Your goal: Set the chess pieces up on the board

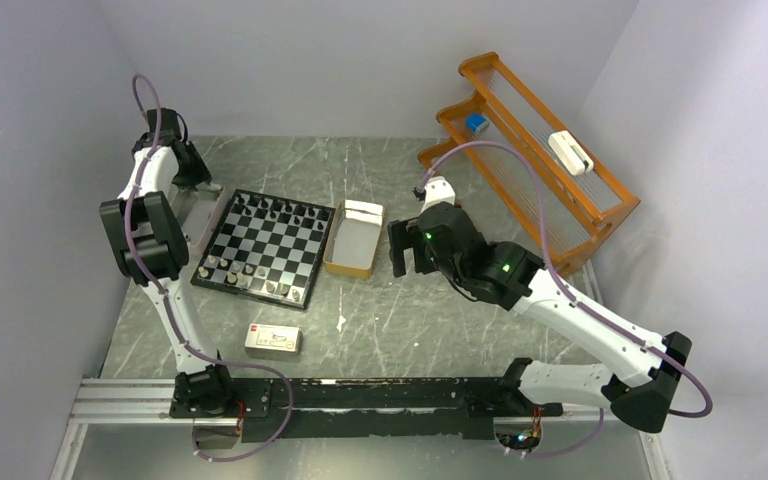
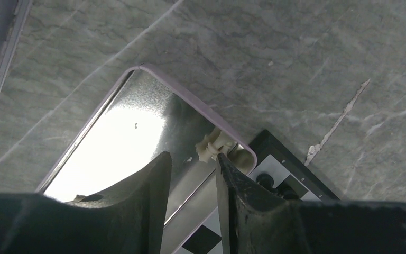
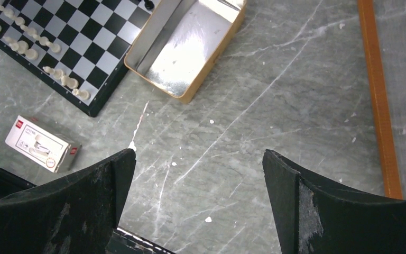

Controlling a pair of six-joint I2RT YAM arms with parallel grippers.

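Note:
The chessboard [image 1: 265, 247] holds black pieces along its far edge and white pieces [image 3: 26, 50] along its near edge. At its left lies a metal tray [image 2: 111, 145], with white pieces [image 2: 214, 145] in its corner. My left gripper hangs over that tray, its fingers part open with nothing seen held between them. My right gripper stands wide and empty above bare marble, right of the board.
An open tan box [image 1: 354, 241] sits right of the board, a small carton [image 1: 272, 338] below it. A wooden rack [image 1: 600, 215] stands at the back right. The middle front is clear.

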